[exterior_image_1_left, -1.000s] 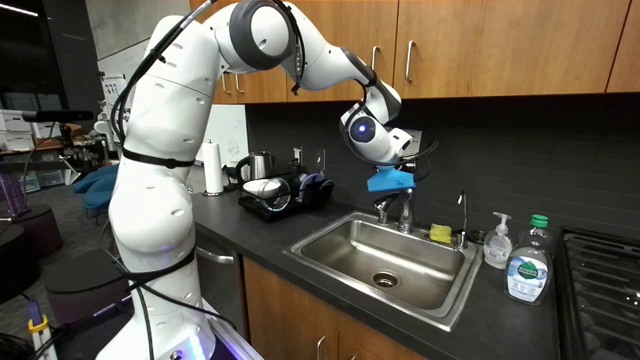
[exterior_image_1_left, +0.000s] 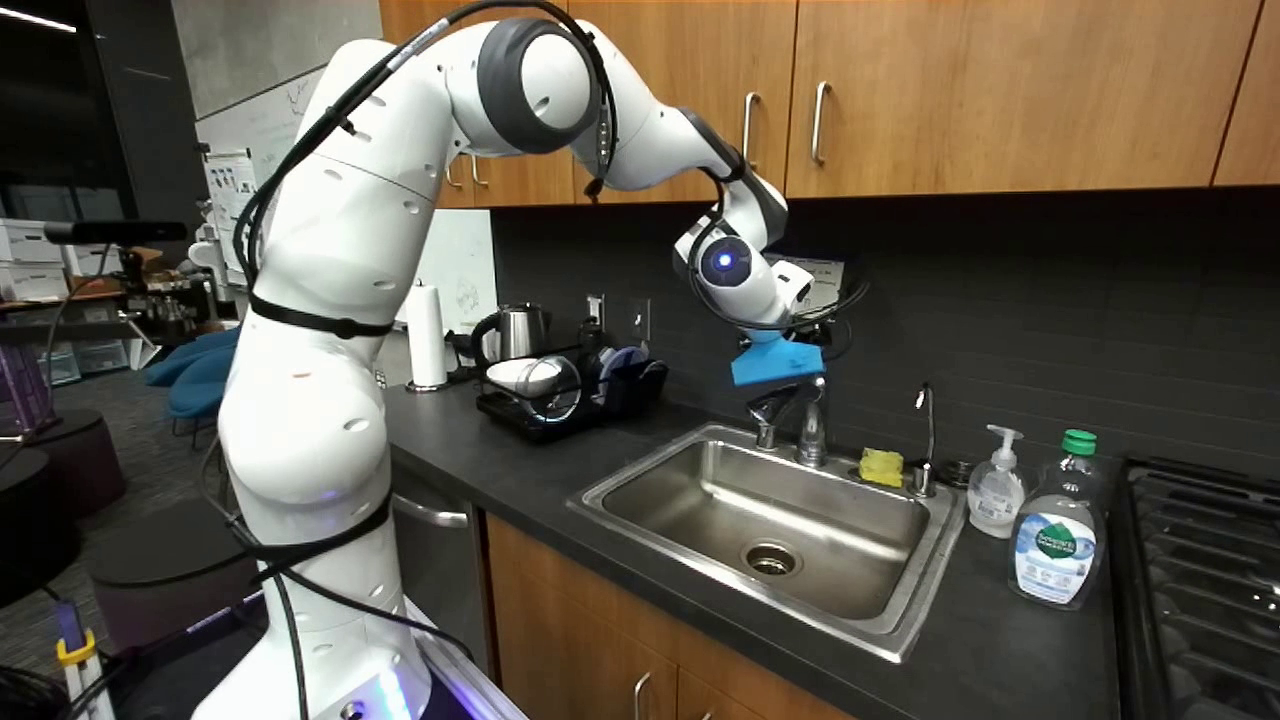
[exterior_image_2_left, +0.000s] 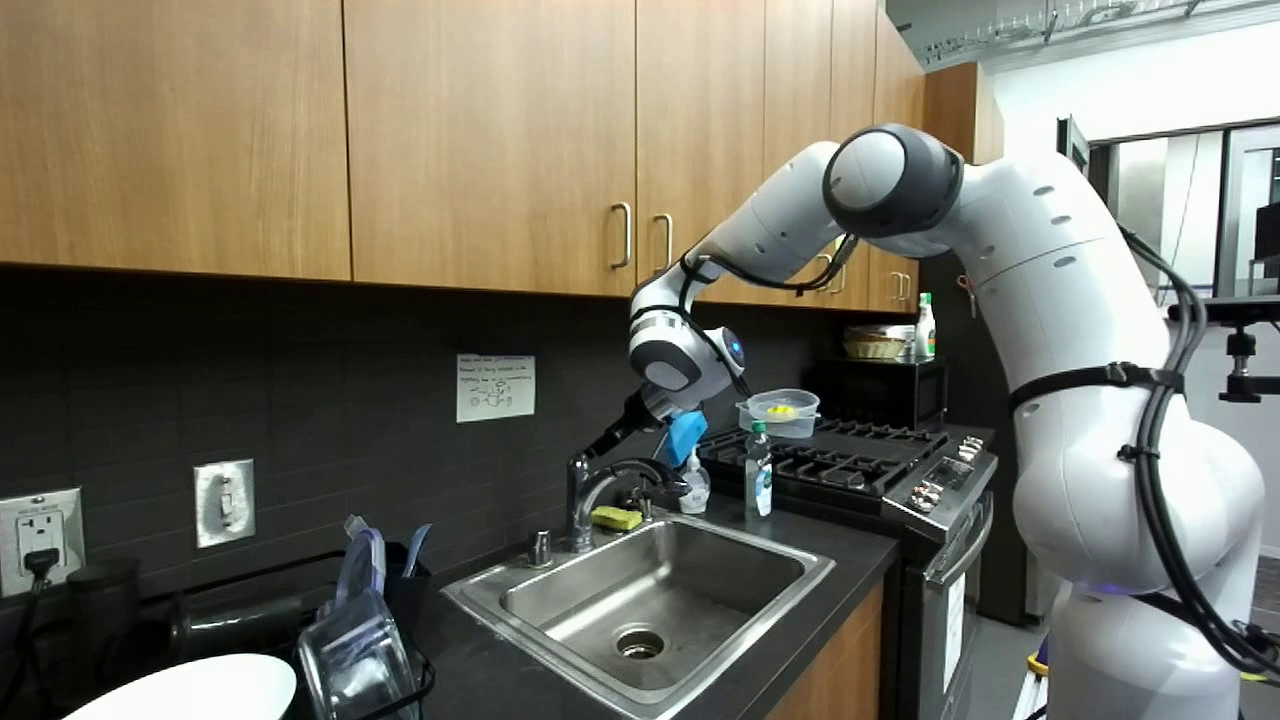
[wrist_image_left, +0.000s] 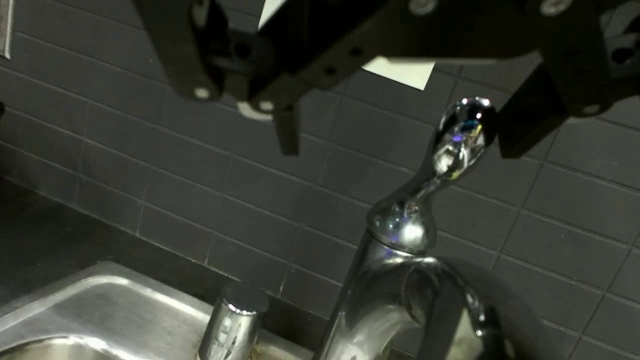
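My gripper is open above the chrome faucet (wrist_image_left: 414, 231), its two black fingers spread wide. Between them rises the faucet's lever handle (wrist_image_left: 465, 135), much closer to the right-hand finger (wrist_image_left: 531, 120); whether they touch I cannot tell. Seen from exterior view 2, the gripper's dark parts overlap the top of the faucet (exterior_image_2_left: 581, 504). Exterior view 1 has a blue piece (exterior_image_1_left: 777, 362) at the wrist hiding most of the fingers. The steel sink (exterior_image_1_left: 624, 498) below looks empty.
A yellow sponge (exterior_image_1_left: 881, 467), a small tap (exterior_image_1_left: 925, 438), a soap pump (exterior_image_1_left: 996, 492) and a green-capped bottle (exterior_image_1_left: 1058, 534) stand right of the faucet. To the left is a dish rack (exterior_image_1_left: 510, 414). Cabinets (exterior_image_1_left: 1020, 96) hang overhead.
The wrist and blue piece have shifted slightly left in exterior view 1, and the elbow sits a little lower and farther right. Sink, sponge and bottles have not moved.
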